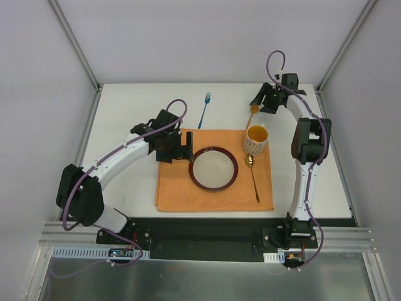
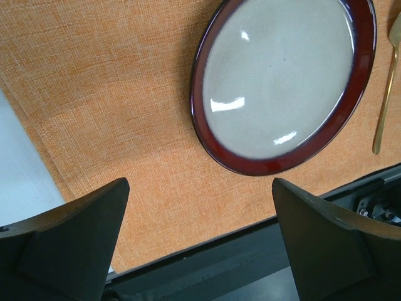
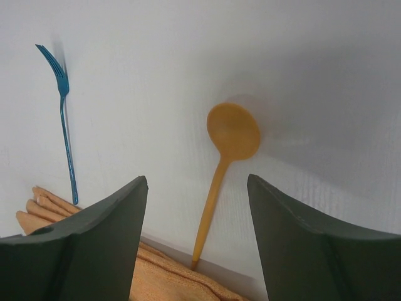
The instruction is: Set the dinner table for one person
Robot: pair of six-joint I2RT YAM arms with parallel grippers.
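Observation:
A dark-rimmed plate [image 1: 213, 168] lies on the orange placemat [image 1: 172, 194]. To its right a gold spoon [image 1: 253, 178] rests on the mat, and a patterned mug [image 1: 254, 140] stands near the mat's back right corner. My left gripper [image 1: 187, 146] is open over the mat's left part, at the plate's left side, with only cloth below its gap. Off the mat's back edge lies an orange spoon [image 3: 227, 150]; above it my right gripper stands open, nothing held. Further left at the back is a blue fork [image 1: 204, 110], also seen in the right wrist view.
White tabletop [image 1: 128, 113] is bare to the left and along the right side of the mat. The mug stands close to the orange spoon's handle end. A dark rail [image 1: 200, 229] borders the table's front.

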